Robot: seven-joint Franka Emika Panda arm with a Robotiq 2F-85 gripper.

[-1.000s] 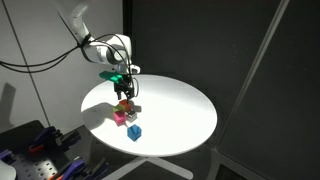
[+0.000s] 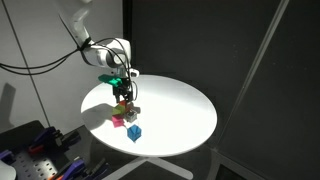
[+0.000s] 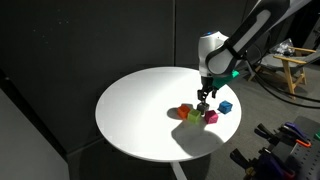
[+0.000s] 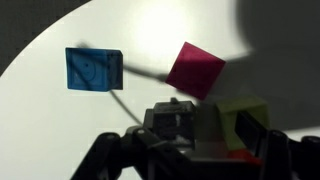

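Note:
My gripper (image 2: 126,99) hangs low over a cluster of small cubes on the white round table. Its dark fingers stand apart at the bottom of the wrist view. Ahead of and between them are a grey-black cube (image 4: 170,121) and a green cube (image 4: 232,116). A red cube (image 3: 184,110) sits at the cluster's edge, mostly hidden by the gripper in the wrist view. The pink cube (image 4: 195,71) lies just beyond the green and dark ones. Apart from the group is a blue cube (image 4: 94,69) with a face drawn on it. No cube is visibly held.
The white table (image 2: 180,105) is bare across its right side in exterior view 1. Its curved edge passes close to the blue cube. A dark wall and floor surround it.
My gripper has come slightly lower toward the red cube and its neighbours in exterior view 1. The cubes appear to stay where they were.

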